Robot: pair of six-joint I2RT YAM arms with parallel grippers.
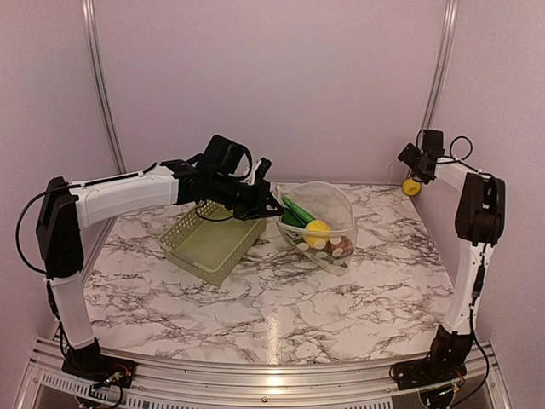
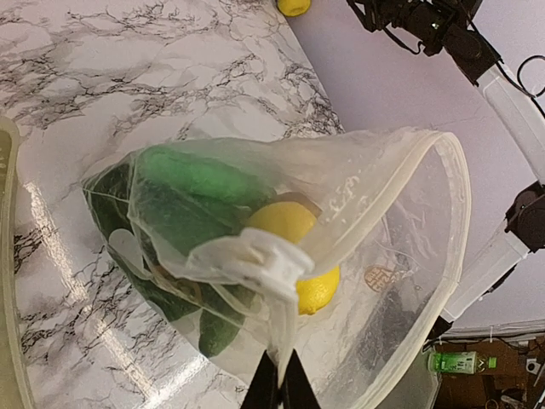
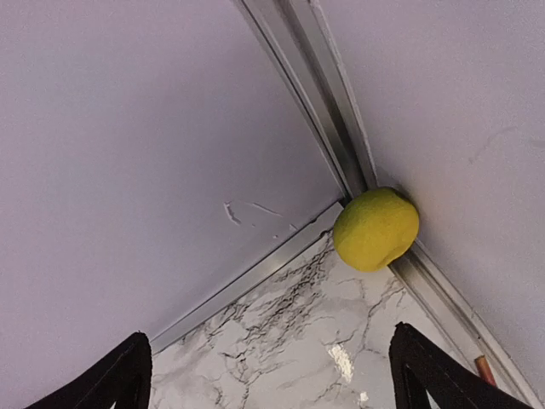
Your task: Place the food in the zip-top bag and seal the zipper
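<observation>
The clear zip top bag stands with its mouth wide on the marble table. Inside it lie a green vegetable, a yellow lemon-like fruit and some brownish food. My left gripper is shut on the bag's rim, the film running between its fingertips. A second yellow fruit rests outside the bag in the far right corner, against the walls. Above it hangs my right gripper, its fingers spread wide in the right wrist view with nothing between them and apart from the fruit.
An empty pale green basket sits left of the bag, under the left arm. Walls and metal rails close in tightly around the corner fruit. Bare marble stretches across the right and front of the table.
</observation>
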